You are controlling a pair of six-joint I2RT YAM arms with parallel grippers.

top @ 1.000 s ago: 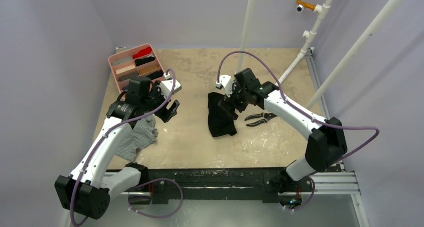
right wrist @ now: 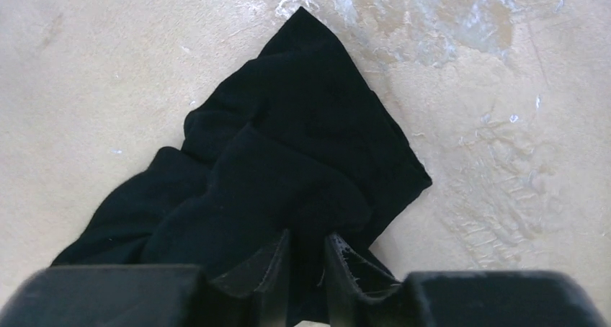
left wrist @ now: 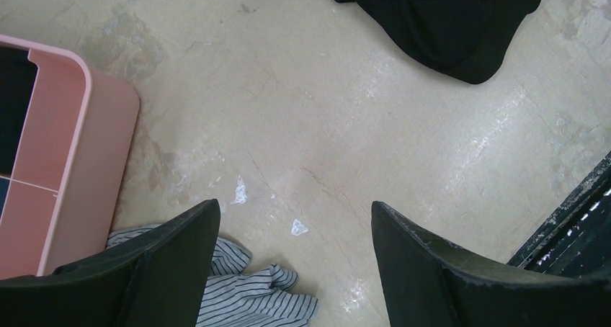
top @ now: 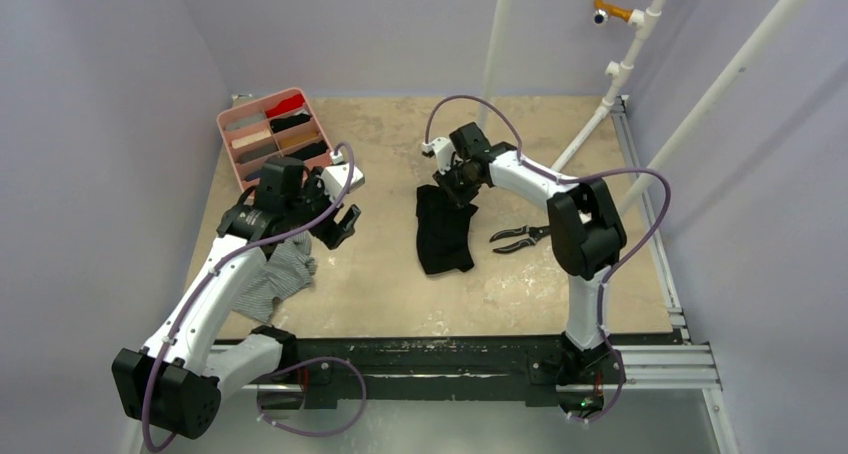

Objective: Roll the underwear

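Black underwear (top: pixel 443 244) lies crumpled-flat in the middle of the table, and its folds fill much of the right wrist view (right wrist: pixel 288 176). My right gripper (top: pixel 455 194) is down at the underwear's far end; in its wrist view the fingertips sit low over the dark fabric, part open, and whether fabric is between them is unclear. My left gripper hangs open over bare table left of the underwear, nothing between its fingers.
A pink divided organizer (top: pixel 240 124) with folded cloths stands at the back left. A striped grey cloth (top: pixel 275 284) lies front left, black pliers (top: pixel 520 236) to the right. White poles rise at the right.
My right arm has moved back and slightly left, bringing its gripper from over the underwear's middle to its far end. The left arm is still.
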